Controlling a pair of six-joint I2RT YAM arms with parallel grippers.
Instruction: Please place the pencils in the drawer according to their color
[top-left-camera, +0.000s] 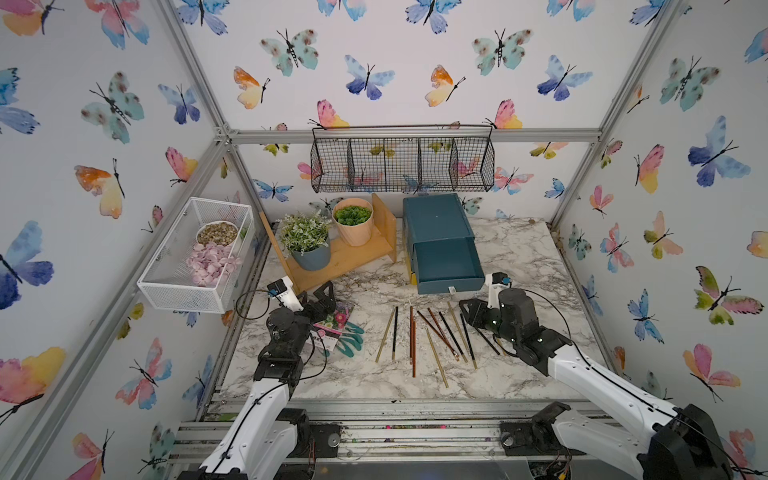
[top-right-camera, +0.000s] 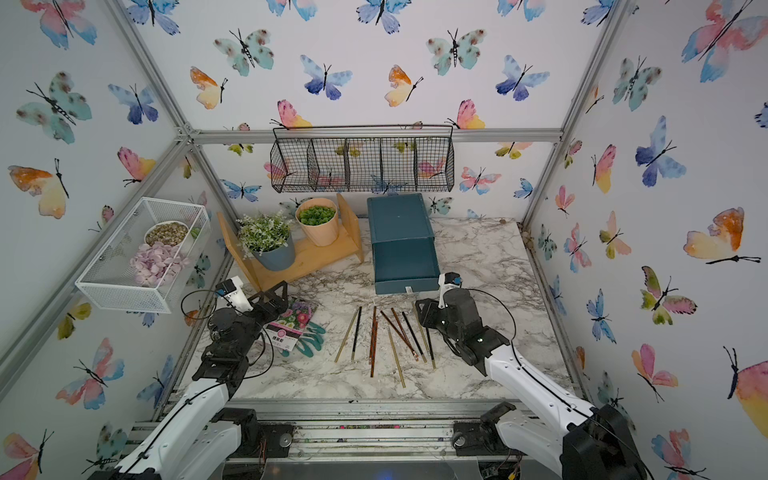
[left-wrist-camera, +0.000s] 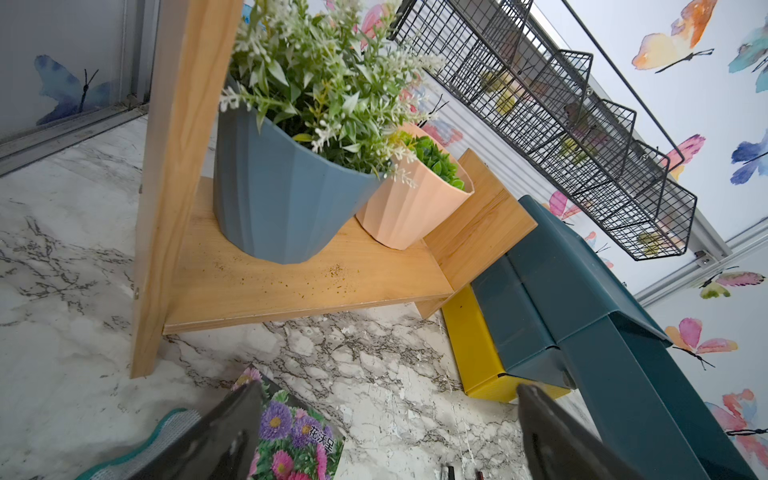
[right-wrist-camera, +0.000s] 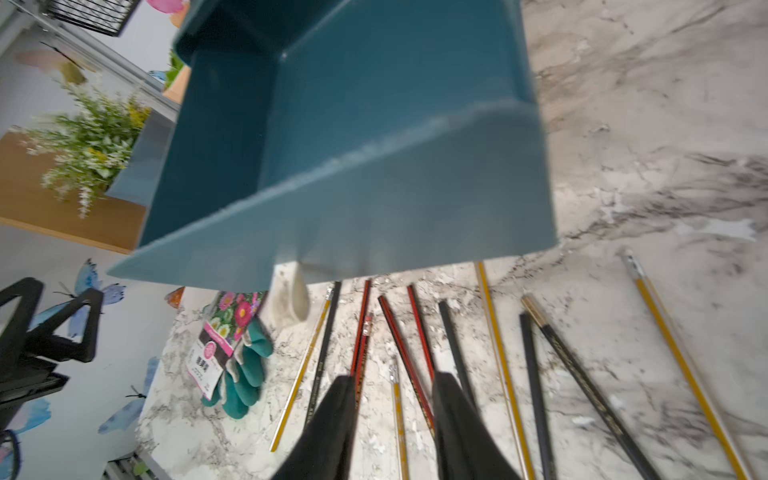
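Loose pencils in yellow (right-wrist-camera: 500, 360), black (right-wrist-camera: 536, 384) and red (right-wrist-camera: 404, 352) lie spread on the marble table below a teal drawer unit (top-left-camera: 430, 216), whose upper drawer (top-left-camera: 448, 264) is pulled out, its visible interior empty. A yellow drawer (left-wrist-camera: 472, 336) shows beneath it. My right gripper is open just in front of the pulled-out drawer, over the pencils, with nothing seen held. My left gripper is open over the left side, above gloves and a flower card, facing the wooden shelf.
A wooden shelf (top-left-camera: 352, 256) with two potted plants stands back left; teal gloves (top-left-camera: 349, 340) lie left of the pencils. A white mesh basket (top-left-camera: 156, 296) is at far left, a black wire basket (top-left-camera: 400, 184) on the back wall. The back right table is clear.
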